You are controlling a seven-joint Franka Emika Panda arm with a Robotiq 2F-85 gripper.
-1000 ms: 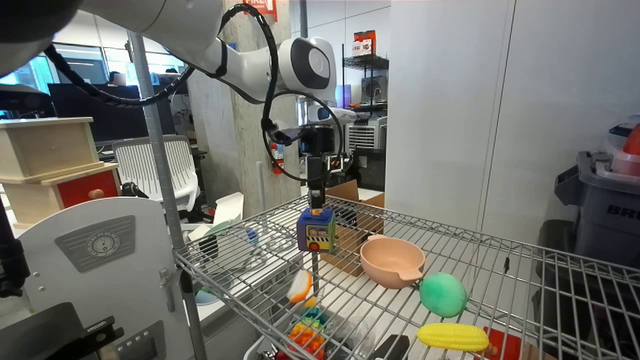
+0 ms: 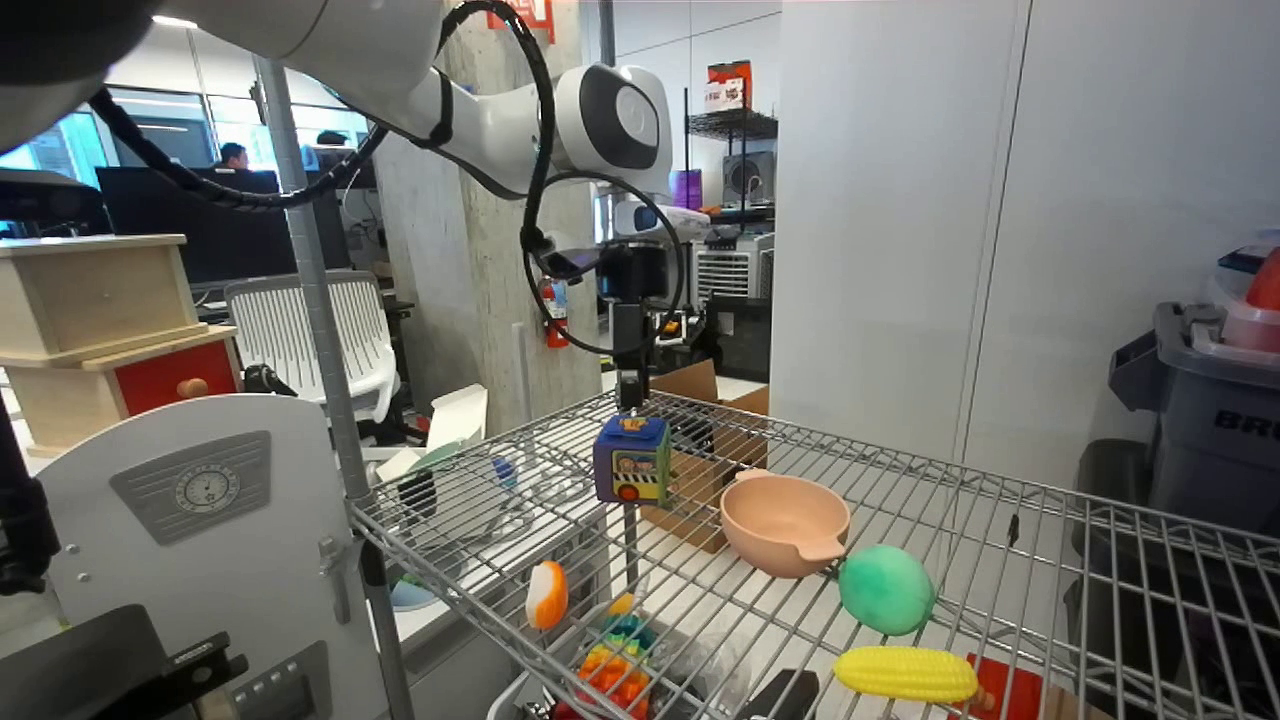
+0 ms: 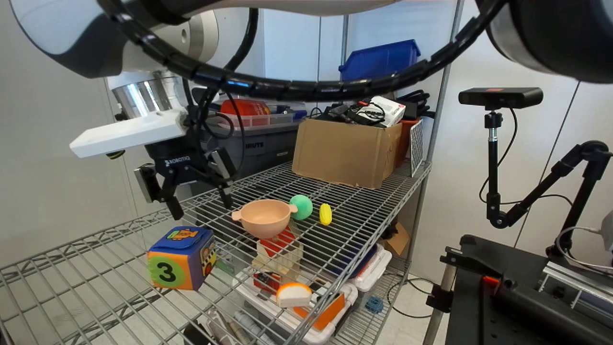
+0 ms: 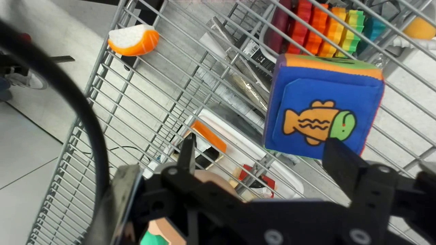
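Observation:
A soft cube with a blue top, a green "3" side and a fish picture rests on the wire shelf. Above it hangs my gripper, open, its two fingers apart with nothing between them. From the wrist, the cube shows ahead of the fingers, nearer the right one. An orange-and-white toy food piece lies near the shelf's edge, well away from the gripper. The peach bowl stands upright and looks empty. Beside it are a green ball and a yellow corn toy.
The wire shelf has gaps, through which boxes and toys on a lower level show. A cardboard box fills the shelf's far end. A metal post rises at one corner. Bare wire surrounds the cube.
The orange-and-white piece has shifted left toward the shelf's edge in exterior view 1 and turned. My gripper is slightly higher. Cube, bowl, ball and corn stay put.

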